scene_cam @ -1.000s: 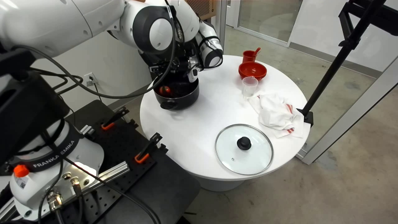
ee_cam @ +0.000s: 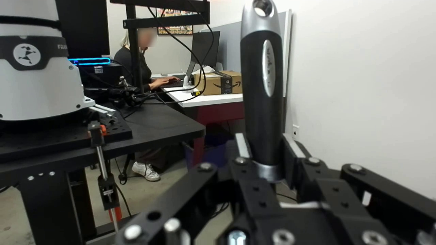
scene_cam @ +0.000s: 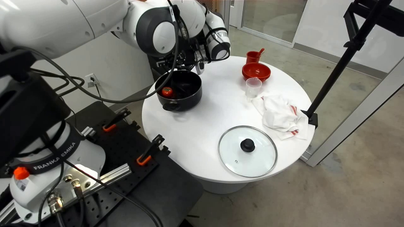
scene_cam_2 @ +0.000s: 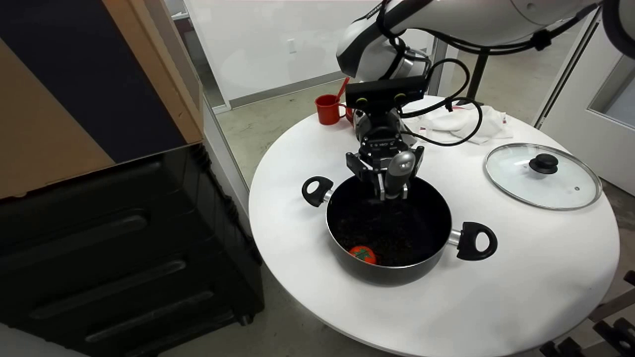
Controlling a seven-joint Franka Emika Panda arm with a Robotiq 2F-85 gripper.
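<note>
My gripper is shut on the dark grey handle of a utensil (ee_cam: 261,102), which has a silver end with a hanging hole. The handle stands upright between the fingers in the wrist view; its working end is hidden. In exterior view 2 my gripper (scene_cam_2: 393,191) hangs over the far part of the black pot (scene_cam_2: 390,274), with the handle's silver end (scene_cam_2: 402,163) toward the camera. A red tomato (scene_cam_2: 363,255) lies inside the pot, against the near wall. The same tomato (scene_cam: 167,92) shows in exterior view 1.
A glass lid (scene_cam: 248,160) lies flat near the table's front edge. Red bowls (scene_cam: 256,70), a red cup (scene_cam: 252,57), a clear cup (scene_cam: 253,87) and a white towel (scene_cam: 280,115) occupy the far right side. The table's middle is free.
My gripper has risen a little and tilted over the pot, in exterior view 1. The tomato shows more plainly now. Pot, lid and other tableware have stayed put.
</note>
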